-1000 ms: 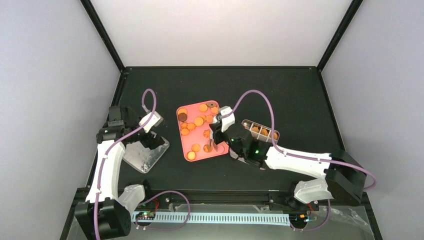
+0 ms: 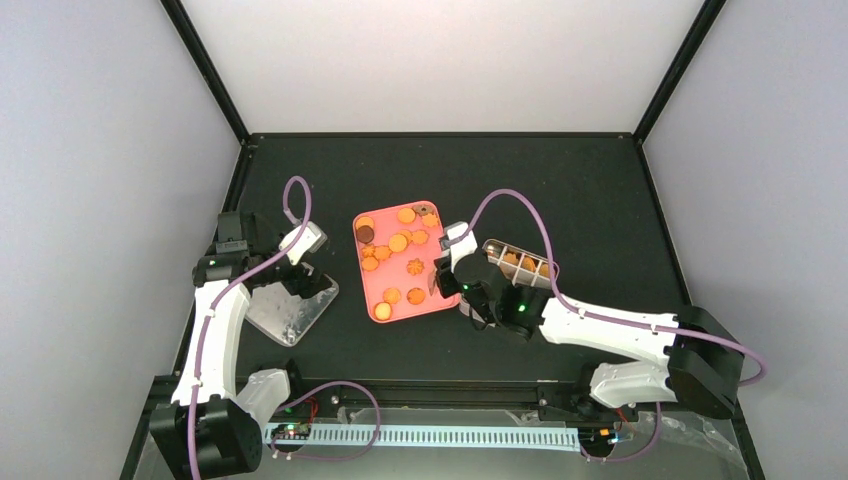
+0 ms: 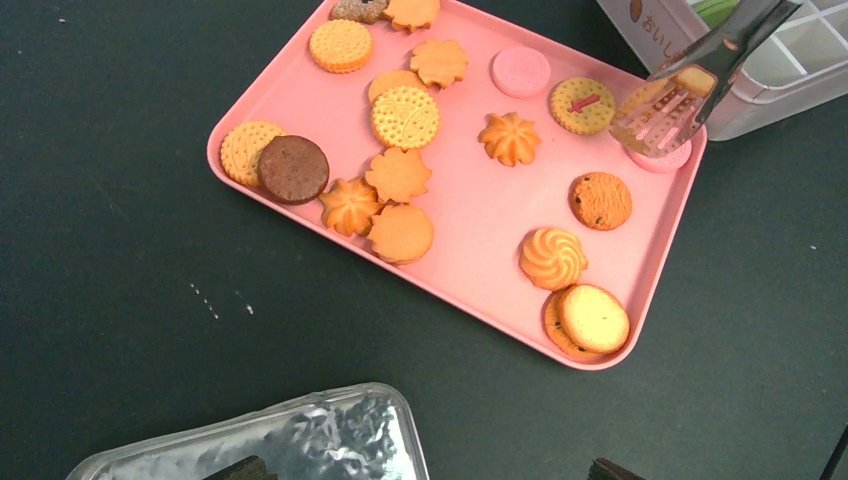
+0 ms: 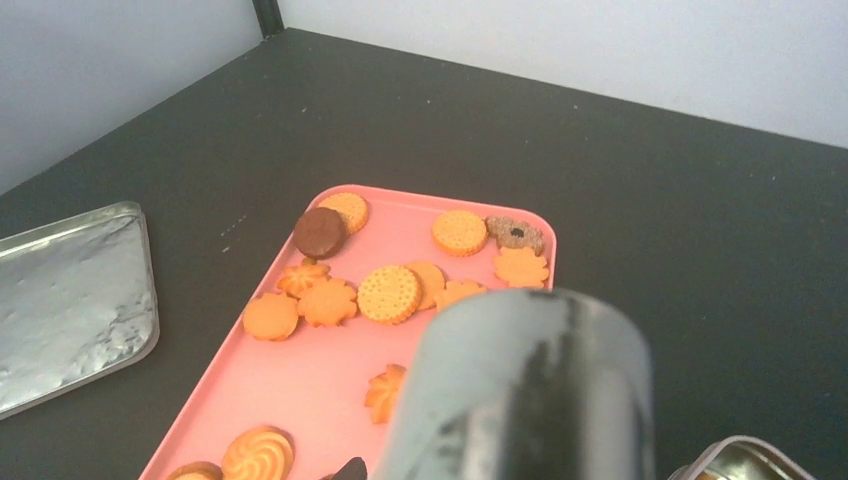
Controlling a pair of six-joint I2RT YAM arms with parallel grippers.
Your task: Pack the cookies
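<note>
A pink tray (image 2: 390,280) holds several cookies, including a chocolate one (image 3: 292,168) and a swirl one (image 3: 553,258). My right gripper (image 2: 445,280) is above the tray's right edge; a metal slotted tong (image 3: 700,70) there is empty, over a pink cookie. Its fingers are mostly hidden behind the metal in the right wrist view. My left gripper stands open and empty over the silver tray (image 3: 300,440).
A divided container (image 2: 520,260) with cookies in compartments stands right of the pink tray, partly under the right arm. The back of the black table is clear.
My right gripper and the metal tool have moved right, toward the divided container, uncovering more of the tray's lower right. The left arm has not moved.
</note>
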